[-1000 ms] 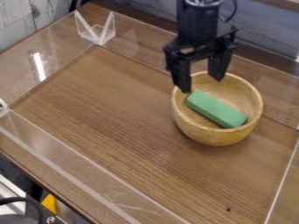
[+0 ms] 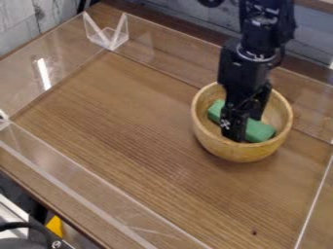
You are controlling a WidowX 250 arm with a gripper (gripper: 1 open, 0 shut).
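Note:
A tan wooden bowl (image 2: 240, 148) sits on the wooden table at the right. A green block (image 2: 258, 132) lies inside it, partly hidden behind my black gripper (image 2: 235, 122), which has come down into the bowl over the block. The fingers are dark and overlap the block, so their exact spread and whether they touch it are hard to make out.
A small clear plastic V-shaped piece (image 2: 107, 31) stands at the back left. A small yellow object (image 2: 55, 226) is at the lower left edge beside dark items. The table's left and front are otherwise clear.
My gripper has moved down from above the back of the bowl into it, onto the green block. The bowl and block look about where they were.

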